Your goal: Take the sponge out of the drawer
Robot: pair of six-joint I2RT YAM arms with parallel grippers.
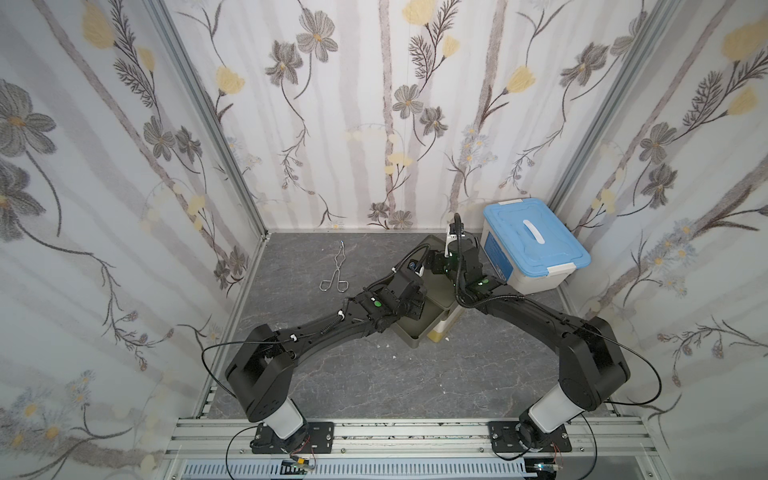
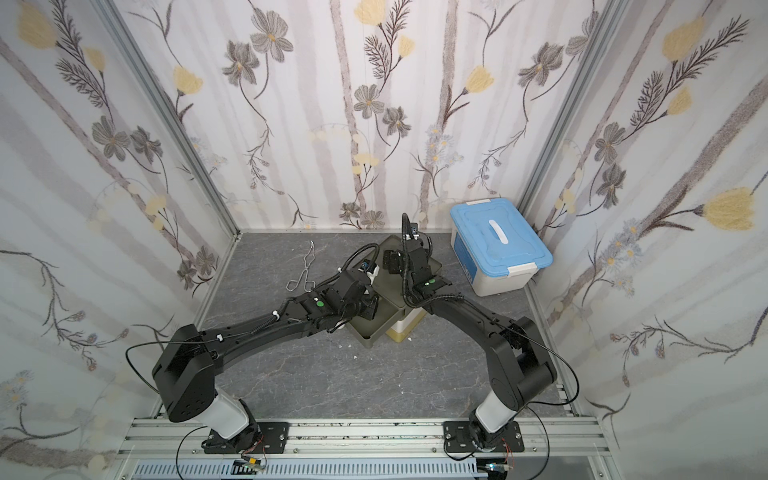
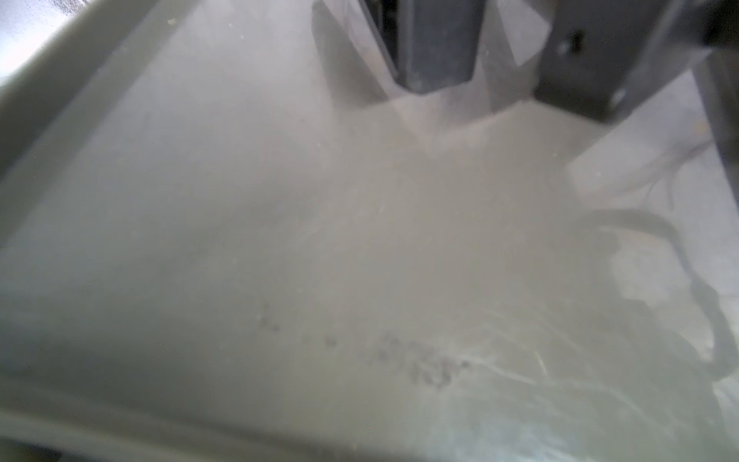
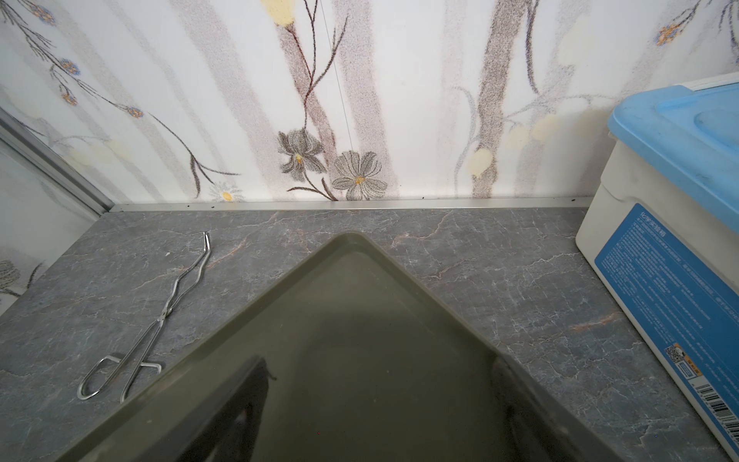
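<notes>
An olive-grey drawer unit (image 1: 413, 328) stands in mid-table, partly covered by both arms. The left wrist view looks down on a bare grey-green tray floor (image 3: 346, 231) with a raised rim and a few dark specks. At the top of that view my right gripper is open, a gap between its fingers and nothing in it. My right gripper is open too, its fingers wide apart above the far corner of an olive surface (image 4: 350, 308), holding nothing. No sponge can be made out for certain; a yellowish piece (image 2: 409, 324) shows at the unit's near right edge.
A blue-lidded white box (image 1: 532, 244) stands at the back right. Metal tongs (image 4: 154, 323) lie on the grey table to the left of the drawer unit. The front of the table is clear apart from small pale crumbs. Both arms are close together over the unit.
</notes>
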